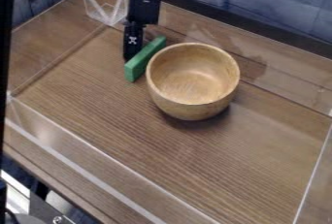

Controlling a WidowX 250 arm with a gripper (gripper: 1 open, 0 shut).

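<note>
My dark gripper point(132, 46) reaches down from the top, its tip low beside the upper left end of a green block point(140, 65); it looks shut, with nothing visible between its fingers. The block lies on the wooden surface, just left of a large wooden bowl point(192, 80). Whether the fingertips touch the block is too close to tell.
A clear plastic piece point(104, 5) is at the top left behind the arm. A blue wall point(259, 5) runs along the back. The wooden surface is free at the front, the left and the right.
</note>
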